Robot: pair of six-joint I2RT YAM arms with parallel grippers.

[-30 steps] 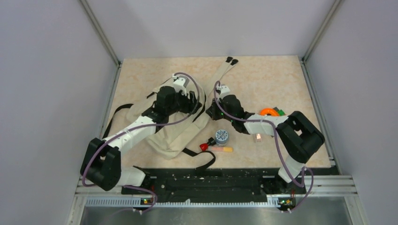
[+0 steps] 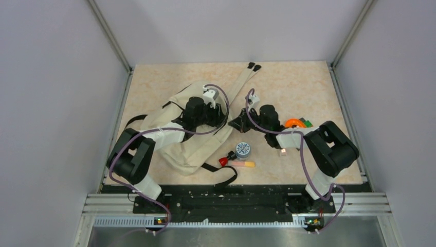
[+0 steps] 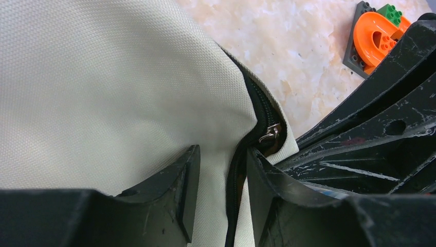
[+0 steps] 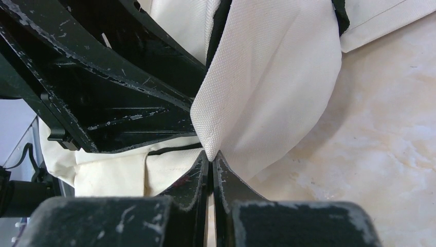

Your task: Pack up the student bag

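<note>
The cream canvas bag [image 2: 180, 149] lies on the left half of the table, its dark zipper [image 3: 259, 105] along the opening edge. My left gripper is part open over that edge, the zipper tape and metal pull between and just beside its fingers. My right gripper is shut on the edge of the bag's cream fabric, close beside the left gripper.
On the right lie an orange toy piece [image 2: 294, 123] and green bricks [image 2: 307, 123]. A round tin [image 2: 242, 150], a red item [image 2: 223, 160] and a yellow-tipped stick [image 2: 248, 163] lie near the front middle. The back right is clear.
Both grippers have moved right, the left one also going down, and the bag's edge has shifted slightly right with them.
</note>
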